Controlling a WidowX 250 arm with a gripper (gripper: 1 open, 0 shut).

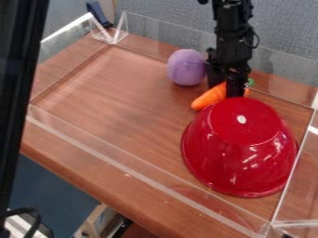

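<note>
The black gripper [228,72] reaches down from the top of the view onto an orange carrot [207,99] with a green top, which lies on the wooden surface behind a large red upturned bowl [237,149]. A purple round object [187,67] sits just left of the gripper. The gripper's fingertips are dark and overlap the carrot's upper end, so whether they are open or shut on it cannot be seen clearly.
A clear-walled tray encloses the wooden work surface [112,112], whose left half is free. The red bowl fills much of the front right, close to the clear wall.
</note>
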